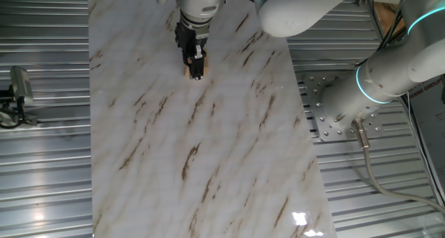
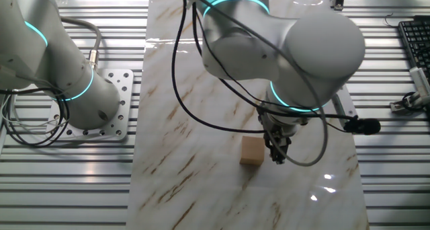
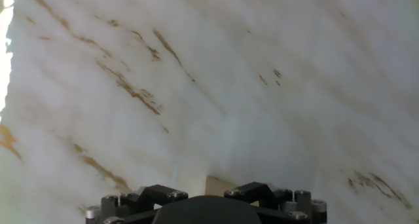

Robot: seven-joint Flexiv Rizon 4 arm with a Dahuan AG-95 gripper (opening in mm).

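A small tan wooden block (image 2: 252, 150) rests on the marble-patterned table. In exterior view 2 my gripper (image 2: 278, 159) appears just to the right of the block, pointing down. From exterior view 1 the gripper (image 1: 197, 76) covers most of the block (image 1: 187, 72), and only thin tan edges show around the dark fingers. At the bottom of the wrist view a corner of the block (image 3: 219, 185) peeks out behind the gripper's black body. The fingertips are hidden there, so I cannot tell how far apart they stand or whether they touch the block.
The marble table (image 1: 229, 161) is otherwise bare, with wide free room in front. Slatted metal surfaces (image 1: 45, 175) flank it. Loose black cables (image 2: 176, 75) hang from the arm near the gripper. A keyboard (image 2: 415, 45) lies beyond the table's right side in exterior view 2.
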